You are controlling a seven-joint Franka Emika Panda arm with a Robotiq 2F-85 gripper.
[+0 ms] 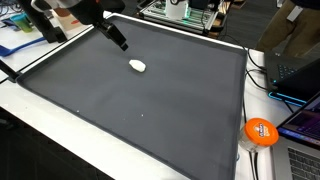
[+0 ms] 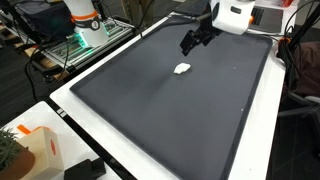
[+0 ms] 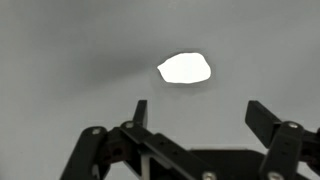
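A small white, rounded object [image 1: 137, 66] lies on the dark grey mat [image 1: 150, 110], toward its far side in exterior view 1. Its outline in the wrist view is an overexposed white blob [image 3: 185, 68] with a pointed left end, so what it is cannot be made out. My gripper is open, its two black fingers wide apart and nothing between them. The white object sits ahead of the fingertips, roughly centred between them. In exterior view 2 the gripper [image 2: 187, 47] hangs above the mat, just behind the object [image 2: 182, 68].
An orange-lidded container [image 1: 261, 133] stands on the white table beside the mat, close to the laptops [image 1: 298, 160]. A second robot arm [image 2: 88, 25] is at the far left in exterior view 2. The rest of the mat is bare.
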